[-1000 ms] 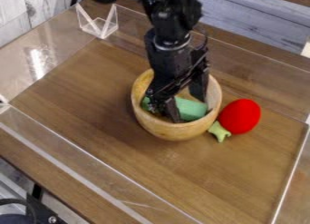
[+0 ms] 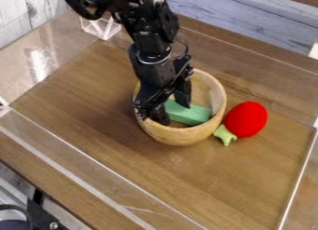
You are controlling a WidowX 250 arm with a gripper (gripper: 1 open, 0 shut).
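The black gripper [image 2: 170, 92] reaches down from the top into a wooden bowl [image 2: 200, 135], its fingers around a green object [image 2: 192, 114] lying inside. Whether the fingers touch or hold it is hard to tell. A red round object [image 2: 246, 119] with a green tip [image 2: 225, 135] lies just right of the bowl.
The wooden table [image 2: 99, 141] is clear to the left and front of the bowl. A clear wire-like object [image 2: 99, 27] stands at the back left. A pale plank wall is behind.
The gripper has shifted left and lower in the bowl. The bowl and red object look unmoved.
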